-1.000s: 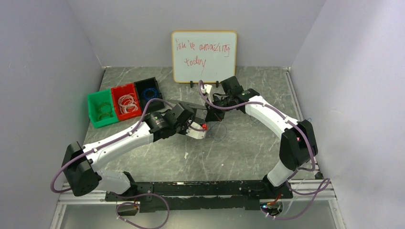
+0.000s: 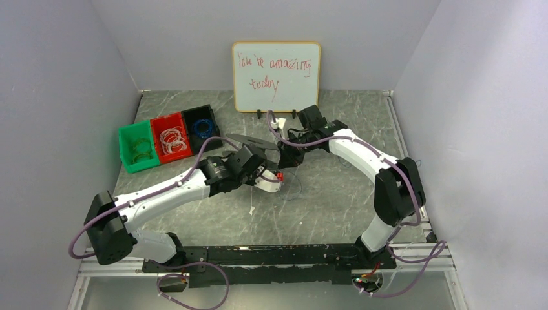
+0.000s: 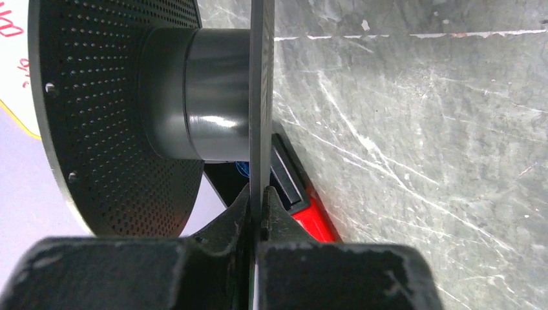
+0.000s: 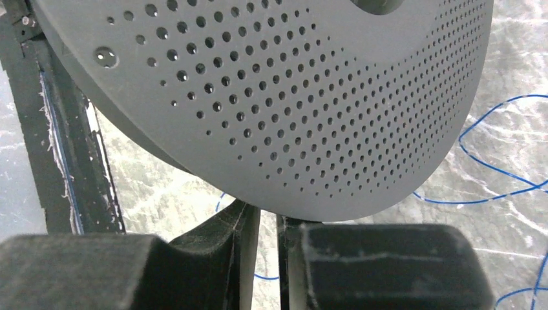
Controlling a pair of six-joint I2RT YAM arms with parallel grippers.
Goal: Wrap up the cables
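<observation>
A dark grey spool with perforated flanges and a smooth black core is up in the air between my two arms. In the left wrist view, my left gripper is shut on the edge of one flange. My right gripper is partly open, its fingertips at the lower rim of the spool's other flange; whether they touch it is unclear. Behind the flange, a thin blue cable loops over the table. No cable shows on the visible part of the core.
Green, red and black bins at the back left hold cables. A whiteboard with red writing stands at the back. The front of the grey table is mostly clear.
The left gripper and the spool have shifted slightly to the right and toward the front. The right arm has moved a little, its elbow slightly inward.
</observation>
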